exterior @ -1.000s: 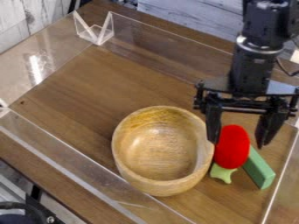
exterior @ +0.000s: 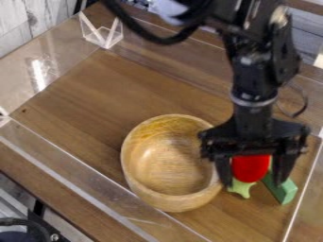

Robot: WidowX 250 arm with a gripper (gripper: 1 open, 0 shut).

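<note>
My black gripper [exterior: 252,147] hangs low at the right, open, its fingers reaching down around a round red object [exterior: 250,168], whose top it partly hides. Beneath the red object lie a pale green piece [exterior: 241,188] and a darker green block [exterior: 284,190]. A wooden bowl [exterior: 151,161] sits just left of them. I cannot tell whether the fingers touch the red object.
The wooden table [exterior: 101,95] is clear to the left and behind the bowl. Clear barriers run along its edges, with a transparent bracket [exterior: 101,33] at the back left.
The arm has come forward and down over the red object, and more of the dark arm now covers the back right. The bowl and green pieces look unmoved.
</note>
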